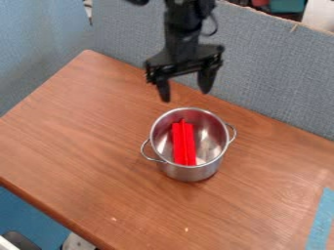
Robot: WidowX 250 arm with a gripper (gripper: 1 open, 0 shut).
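My gripper (186,83) is at the top centre of the camera view, raised above the back of the wooden table, its two dark fingers apart with nothing seen between them. In front of it stands a steel pot (190,169) with two wire handles, holding red bar-shaped pieces (185,142) lying side by side.
The wooden table (85,151) is clear to the left and right of the pot. Grey padded walls (274,88) bound the back and left. A light blue strip (318,220) lies at the right edge.
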